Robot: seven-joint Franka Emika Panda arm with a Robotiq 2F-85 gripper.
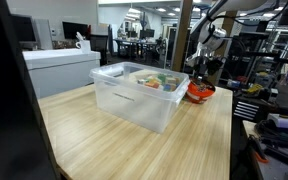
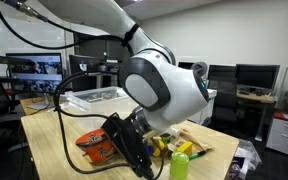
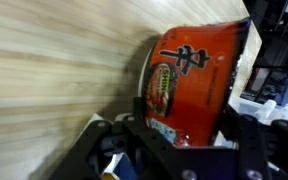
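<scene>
An orange-red item with dark printed figures [image 3: 189, 75] fills the middle of the wrist view, a bowl of instant noodles. My gripper is shut on it, with the fingers at its lower end. Pale wood table surface shows behind it. Exterior view 1 has the orange item [image 1: 199, 92] at the table's far right end, right under my gripper [image 1: 200, 72]. From the other side, orange [image 2: 94, 146] shows left of the arm's large white wrist, low over the table. The arm and its cables hide much of the grip there.
A clear plastic bin [image 1: 139, 98] with several colourful things stands mid-table. Beside the arm are a green object [image 2: 180, 164] and some yellow items [image 2: 160, 148]. Free wood table [image 1: 114, 140] lies in front of the bin.
</scene>
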